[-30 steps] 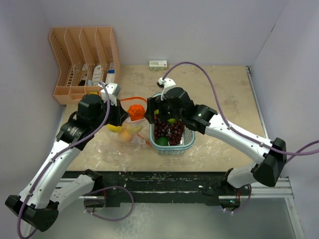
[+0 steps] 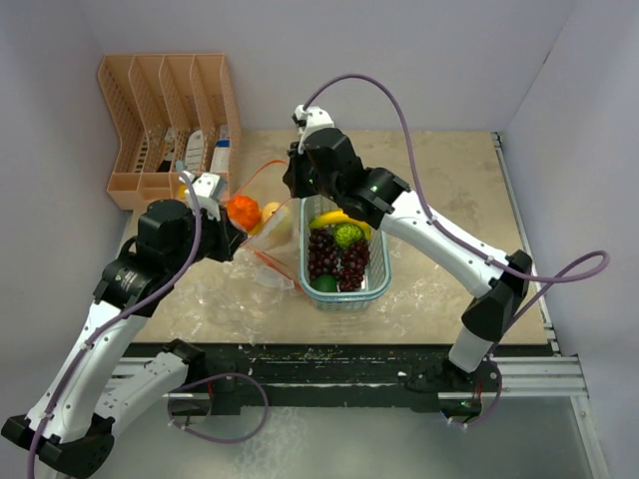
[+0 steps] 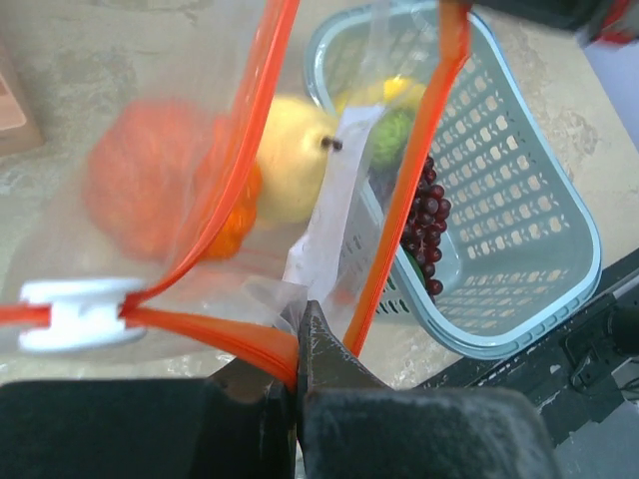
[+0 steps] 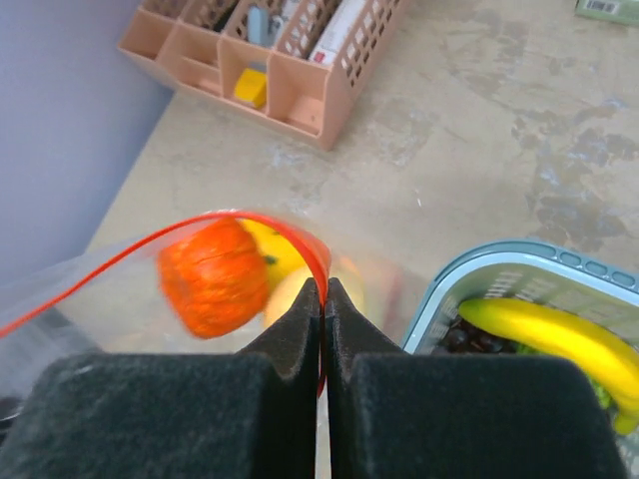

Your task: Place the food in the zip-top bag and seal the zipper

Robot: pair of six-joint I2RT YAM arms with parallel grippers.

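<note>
The clear zip bag [image 2: 270, 244] stands open between both grippers, holding an orange pepper [image 3: 150, 180], a yellow pear [image 3: 290, 160] and more yellow food. My left gripper is shut on the bag's orange-rimmed edge, near the white slider [image 3: 85, 315]. My right gripper is shut on the other orange rim. The grey basket [image 2: 374, 284] beside the bag holds a banana [image 4: 539, 334], grapes [image 2: 339, 259], a green lumpy item [image 2: 348, 235] and a dark green item [image 2: 324, 282].
A peach compartment organizer [image 2: 165, 90] stands at the back left. A small pale box [image 4: 609, 8] lies at the back. The table is clear right of the basket.
My right gripper has risen and moved toward the back, lifting the bag's rim with it. My left gripper has shifted slightly toward the front left.
</note>
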